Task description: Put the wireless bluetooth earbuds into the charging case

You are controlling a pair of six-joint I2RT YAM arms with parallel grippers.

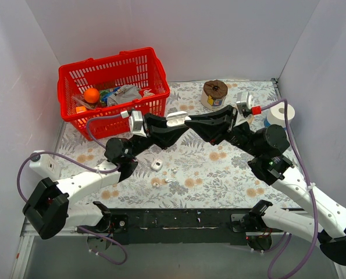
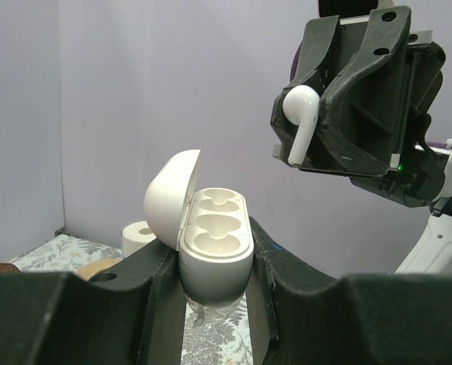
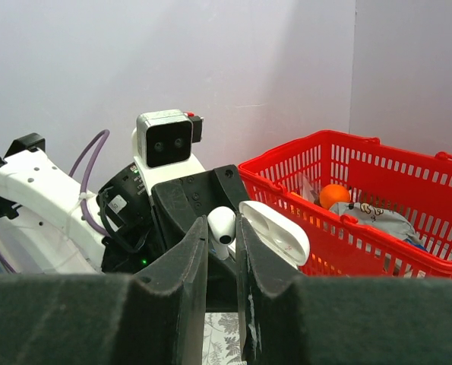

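Note:
The white charging case (image 2: 216, 232) is held with its lid (image 2: 170, 199) open and its row of slots showing hollow. My left gripper is shut on the case's lower body. A white earbud (image 2: 301, 120) sits in my right gripper, which is shut on it. In the left wrist view, that earbud is above and to the right of the case, apart from it. From the top, the two grippers almost meet over the table, and the case (image 1: 177, 118) lies between their tips. The right wrist view shows the earbud's rounded end (image 3: 222, 220) in front of the left gripper.
Several small white pieces, one of them an earbud-like piece (image 1: 155, 185), and a small white box (image 1: 156, 165) lie on the patterned table. A red basket (image 1: 109, 119) stands at the back left, a brown roll (image 1: 214, 93) at the back. The table's front right is clear.

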